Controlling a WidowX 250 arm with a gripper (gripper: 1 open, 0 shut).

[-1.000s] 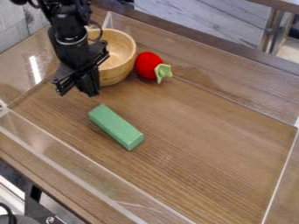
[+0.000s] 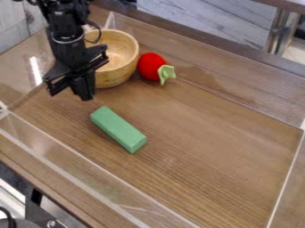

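My dark gripper [image 2: 77,78] is at the upper left, low at the left front side of a light wooden bowl [image 2: 119,46], and looks shut; whether anything thin is between its fingers is too small to tell. A green block [image 2: 118,128] lies on the table to the lower right of the gripper. A red object with a pale green top [image 2: 152,66], like a vegetable, lies just right of the bowl.
The wooden table [image 2: 220,142] is clear across its right and front. Its left edge [image 2: 12,107] runs close by the gripper, and a shelf or ledge shows at the top right corner.
My gripper has shifted a little to the left, along the bowl's side. The green block and red object have not visibly moved.
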